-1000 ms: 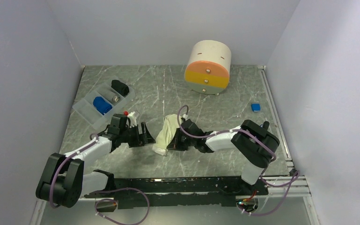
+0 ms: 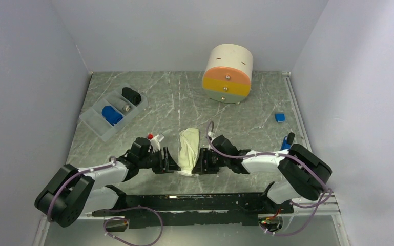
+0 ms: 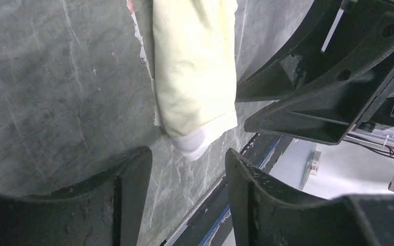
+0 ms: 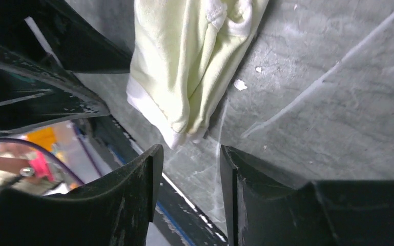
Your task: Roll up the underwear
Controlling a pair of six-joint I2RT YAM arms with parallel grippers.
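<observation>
The pale yellow underwear (image 2: 188,146) lies folded into a narrow strip on the table, its long side running away from me and its white band (image 3: 205,134) at the near end. My left gripper (image 2: 172,163) stands just left of that end; in the left wrist view its fingers are apart with only table between them. On the other side, my right gripper (image 2: 201,163) is close to the near right corner, open. In the right wrist view the cloth (image 4: 184,77) lies beyond the fingertips of the right gripper, not between them.
A clear divided tray (image 2: 102,130) at the left holds a blue roll (image 2: 111,115), a grey roll (image 2: 125,106) and a black roll (image 2: 131,95). A small drawer cabinet (image 2: 229,72) stands at the back. Two blue pieces lie far right. The two grippers are close together.
Both grippers have moved toward the front and to the right. The underwear's near end has shifted right, so the strip lies straighter. My right gripper has opened.
</observation>
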